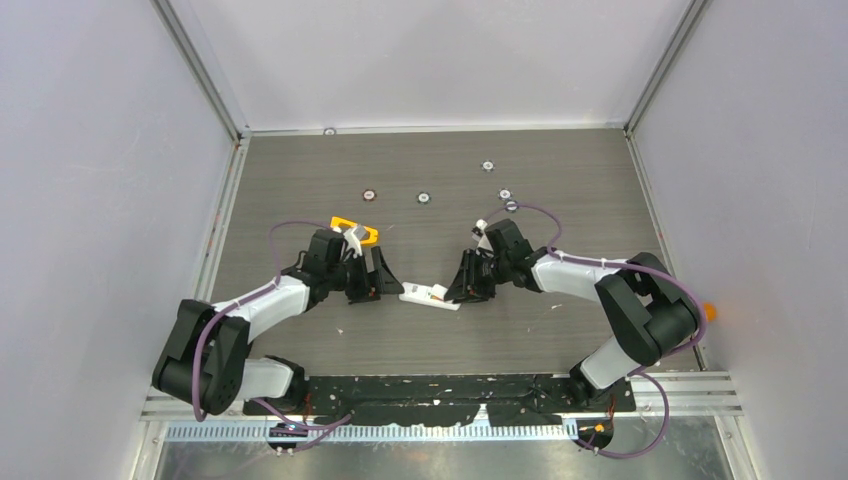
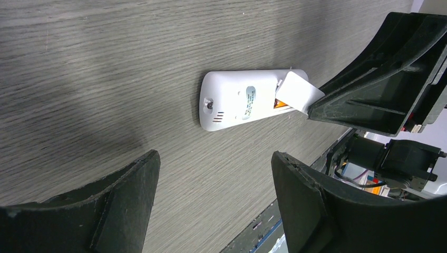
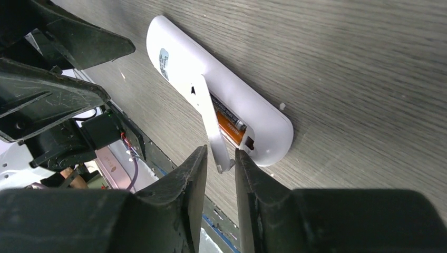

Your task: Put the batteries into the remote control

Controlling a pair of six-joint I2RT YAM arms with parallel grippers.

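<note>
A white remote (image 1: pixel 420 297) lies on the table between my grippers, with batteries (image 3: pixel 230 126) visible in its open compartment. The white battery cover (image 3: pixel 209 118) stands tilted over that compartment, its lower end at the tips of my right gripper, whose fingers are slightly apart; whether they grip the cover is unclear. My left gripper stands open to the left of the remote, nothing between its fingers.
A yellow object (image 1: pixel 369 237) lies behind the left gripper. Several small round pieces (image 1: pixel 423 198) are scattered on the back of the table (image 1: pixel 430 160). The table's middle front is clear.
</note>
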